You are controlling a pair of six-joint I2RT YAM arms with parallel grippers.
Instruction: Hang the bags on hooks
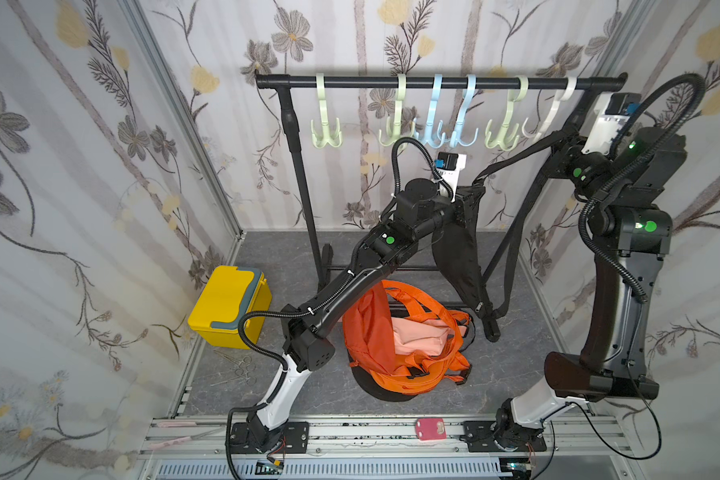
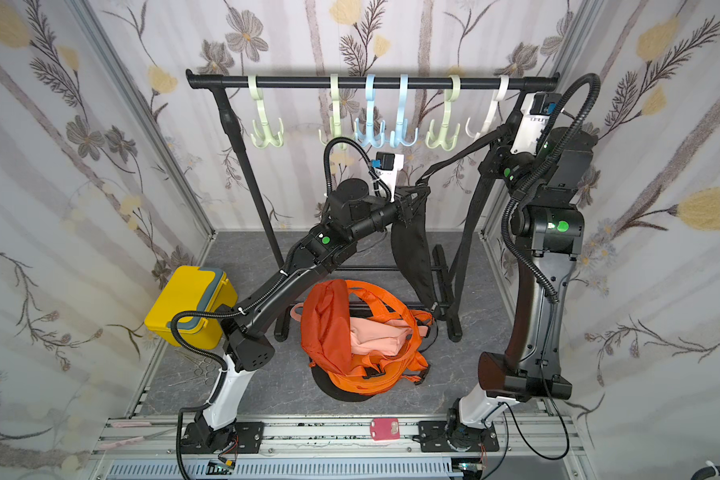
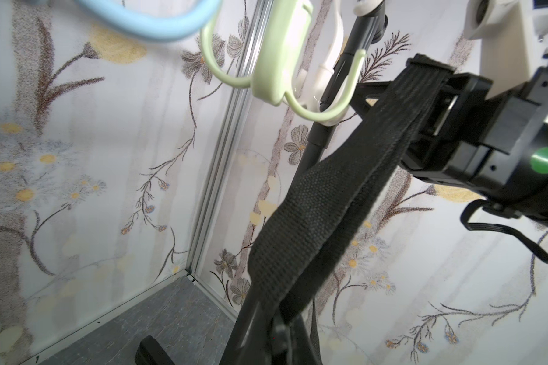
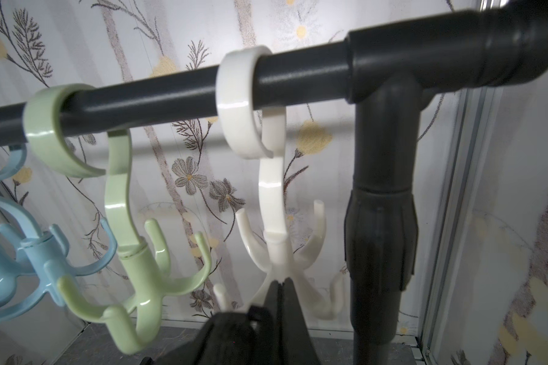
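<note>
A black sling bag (image 1: 459, 257) hangs upright from my left gripper (image 1: 462, 197), which is shut on its top end. Its black strap (image 3: 341, 200) slants up to the right to my right gripper (image 2: 497, 152), shut on the strap at the rack's right end. Below the right gripper, the rest of the strap loops down to the bag's lower tip. In the right wrist view, the white hook (image 4: 274, 182) stands behind the shut fingertips, with dark strap just left of them. No strap shows on any hook.
Green and blue hooks (image 1: 463, 112) hang along the black rail (image 1: 360, 81). The rack's right post (image 4: 383, 146) is close to the right gripper. On the floor lie an open orange backpack (image 1: 368, 336) and a yellow box (image 1: 225, 300).
</note>
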